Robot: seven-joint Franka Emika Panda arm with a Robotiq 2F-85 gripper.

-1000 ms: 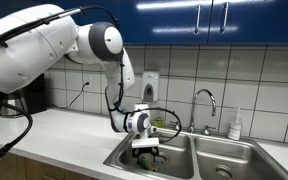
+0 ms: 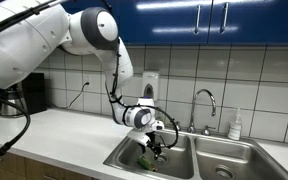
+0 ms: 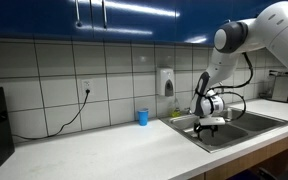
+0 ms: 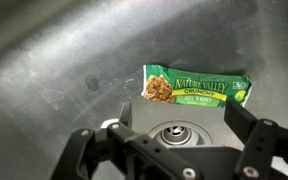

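A green Nature Valley granola bar wrapper (image 4: 196, 86) lies flat on the sink floor, just beyond the drain (image 4: 178, 133) in the wrist view. My gripper is over the sink and above the bar, its two dark fingers spread wide with nothing between them. In exterior view 1 the gripper (image 2: 150, 150) hangs over the left basin (image 2: 177, 162), and a small green patch of the wrapper (image 2: 145, 162) shows below it. From the second exterior view the gripper (image 3: 213, 130) appears low over the sink; the bar is hidden there.
A faucet (image 2: 206, 105) stands behind the sink, with a soap bottle (image 2: 236, 125) to its right. The right basin (image 2: 224, 160) looks empty. A blue cup (image 3: 143, 117) stands on the counter (image 3: 94, 158), which is mostly bare.
The gripper has turned about its vertical axis over the left basin and shifted slightly. More of the green wrapper shows beneath it now. The arm's upper part has clearly moved.
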